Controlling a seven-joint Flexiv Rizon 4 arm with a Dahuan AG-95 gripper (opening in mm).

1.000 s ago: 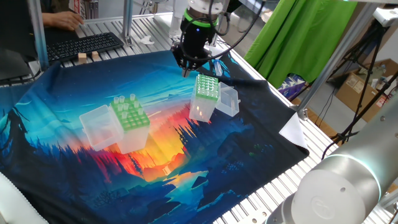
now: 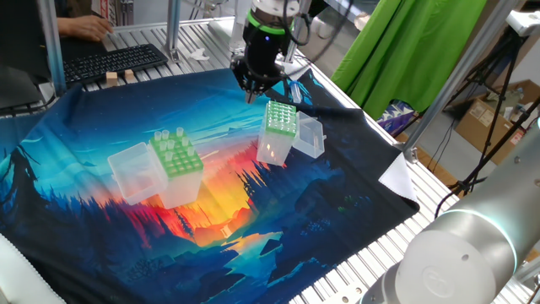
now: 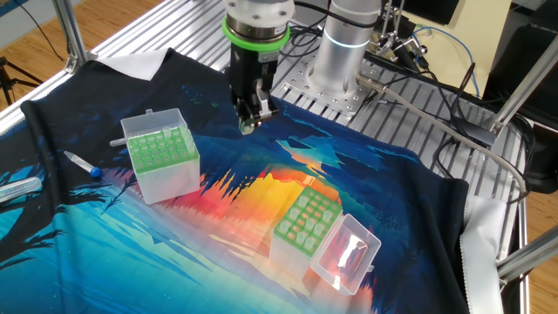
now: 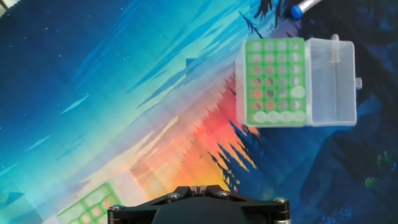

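Observation:
Two clear boxes with green perforated racks stand open on the printed cloth. In exterior view 1, the left box (image 2: 176, 169) has several translucent tips poking up from its rack, and the right box (image 2: 277, 135) stands farther back. In the wrist view, the right box (image 4: 273, 82) shows whitish tops along one edge of its grid. The other box (image 4: 92, 208) is only partly in view at the lower left. My gripper (image 3: 247, 127) hangs above the cloth, apart from both boxes. Its fingers look together in the wrist view; nothing clear shows between them.
The hinged lids lie folded out beside the racks, one clear lid (image 4: 331, 82) plain in the wrist view. A blue-capped pen (image 3: 83, 164) lies near one box. Open cloth (image 3: 235, 196) separates the boxes. A keyboard (image 2: 116, 62) and a person's hand (image 2: 84, 28) are beyond the cloth.
My gripper and arm have shifted very slightly, and the cable by the arm has swung. The boxes have not moved.

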